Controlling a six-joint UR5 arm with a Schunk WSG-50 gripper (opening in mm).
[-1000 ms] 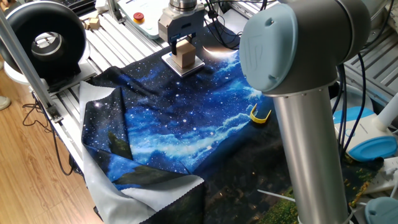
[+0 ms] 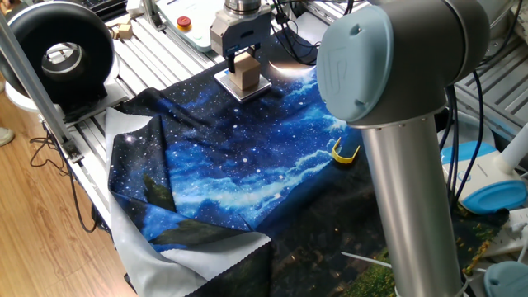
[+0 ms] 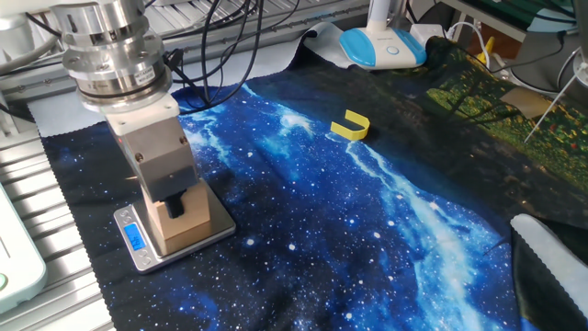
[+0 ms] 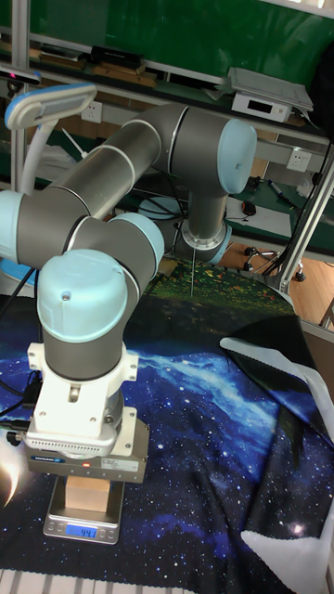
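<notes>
A plain wooden block [image 2: 245, 73] sits upright on a small silver digital scale [image 2: 242, 89] at the back of the cloth. My gripper [image 2: 245, 61] points down over the block, its dark fingers reaching to the block's sides. In the second exterior view, one black finger [image 3: 175, 204] lies in front of the block [image 3: 188, 230]; the opposite finger is hidden. Whether the fingers press on the wood or stand slightly apart cannot be made out. The scale's lit blue display [image 4: 82, 533] shows digits that look like 44.1 in the third view.
A yellow U-shaped piece [image 3: 351, 126] lies alone on the starry cloth [image 3: 303, 230]. Folded cloth edges [image 2: 177, 260] bunch up at the front left. A black ring-shaped device [image 2: 58, 58] stands at the left. Cables hang near my wrist. The cloth's middle is clear.
The block stays on the scale, and the arm and everything else look unmoved.
</notes>
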